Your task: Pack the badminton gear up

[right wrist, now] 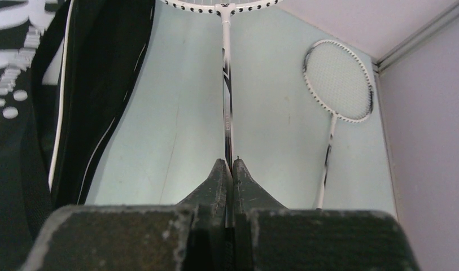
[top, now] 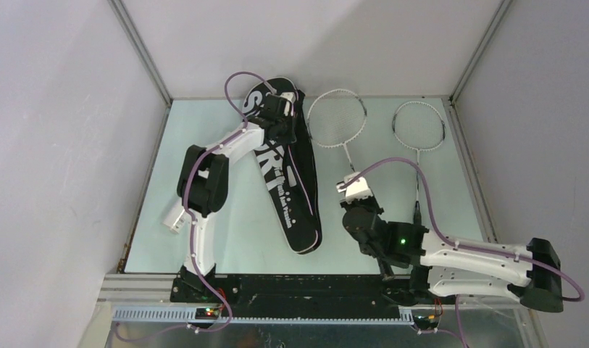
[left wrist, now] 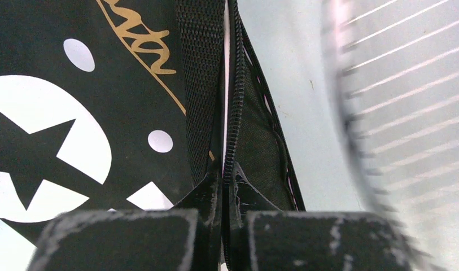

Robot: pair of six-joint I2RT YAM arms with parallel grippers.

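Observation:
The black badminton bag (top: 291, 210) with white lettering lies left of centre, lying fairly flat, its zipped edge running lengthwise. My left gripper is shut on that zipper edge near the bag's upper end. My right gripper is shut on the shaft of a white racket (top: 337, 116), whose head is raised to the right of the bag and shows blurred at the right of the left wrist view. A second racket (top: 418, 123) lies on the table at the right, handle toward the front.
A small white object (top: 174, 217) lies at the left, partly behind the left arm. The table (top: 157, 254) is clear around it. Walls bound the back and both sides.

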